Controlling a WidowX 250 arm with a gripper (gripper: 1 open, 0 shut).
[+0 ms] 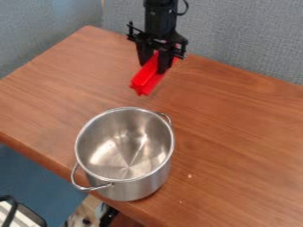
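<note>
A red elongated block [148,77] hangs tilted in my gripper [158,57], which is shut on it near the back of the wooden table [236,142]. A steel pot [124,155] with two wire handles stands at the table's front left edge, below the block and empty inside.
The table is clear to the left and right of the pot. A grey padded wall [236,35] runs along the back. Beyond the front left edge is a blue floor area with some white and dark items at the bottom corner.
</note>
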